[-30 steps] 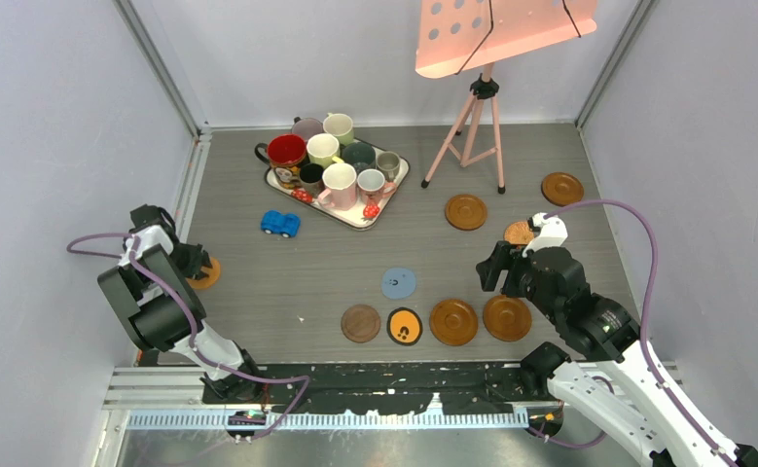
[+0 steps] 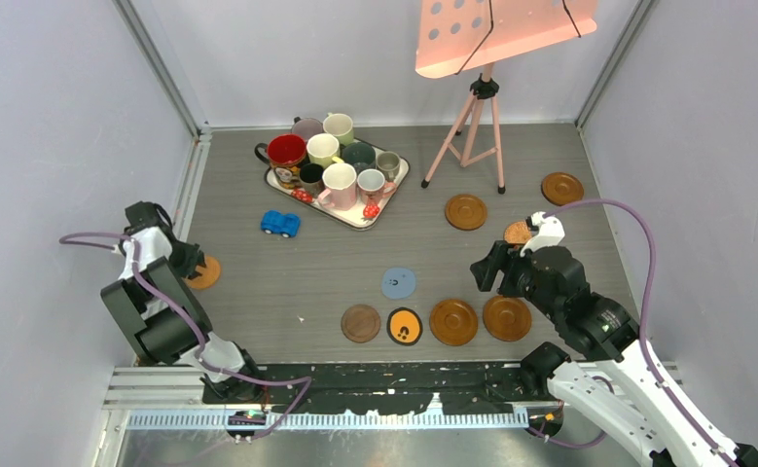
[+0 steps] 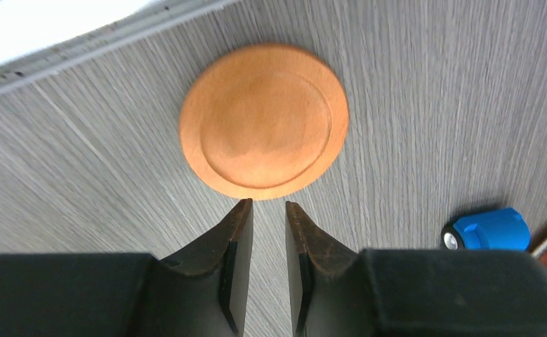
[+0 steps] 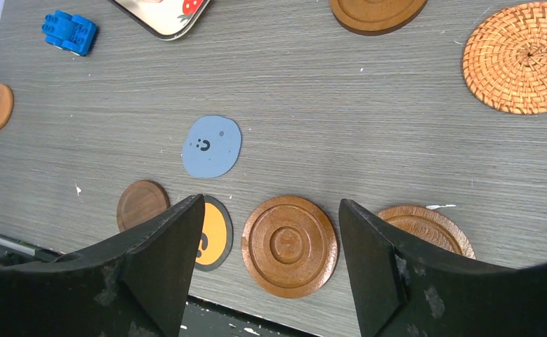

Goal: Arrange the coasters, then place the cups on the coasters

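Note:
Several cups crowd a tray (image 2: 359, 226) at the back of the table, among them a red mug (image 2: 286, 149) and a pink one (image 2: 340, 185). An orange-brown round coaster (image 3: 265, 119) lies flat near the left wall, empty on top. My left gripper hovers by that coaster's near edge, partly open, with only bare table showing between its fingers. Wide open and empty, my right gripper hangs above the right side, over a dark wooden coaster (image 4: 289, 246).
Other coasters are spread about: a blue one (image 2: 398, 283), an orange-and-black one (image 2: 405, 327) and several brown ones. A blue toy car (image 2: 280, 224) sits left of the tray. A pink stand (image 2: 482, 107) rises at the back. The table's centre is clear.
Over the last second my left gripper drew back left, uncovering more of the left coaster. The right arm shifted only very slightly. The cups stayed put.

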